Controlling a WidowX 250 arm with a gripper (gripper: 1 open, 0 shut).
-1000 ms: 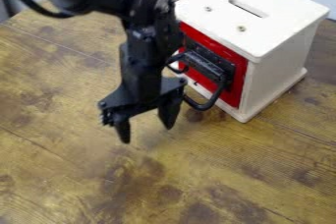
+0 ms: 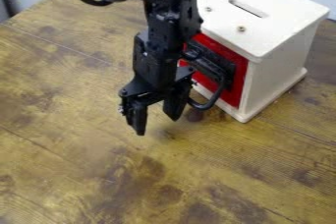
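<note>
My black gripper (image 2: pixel 155 115) hangs low over the wooden tabletop, just left of a white box (image 2: pixel 274 71) with a red front panel (image 2: pixel 233 97). Its two fingers stand apart, with nothing seen between them. The arm covers much of the red panel and part of the dark fitting on it.
The wooden surface (image 2: pixel 79 159) is clear to the left and in front. A white wall lies behind the box, and a grey edge shows at the top left.
Over the last second my gripper has shifted slightly right and up, toward the box's red front. It has moved a little to the right in the last second. The box is unchanged.
</note>
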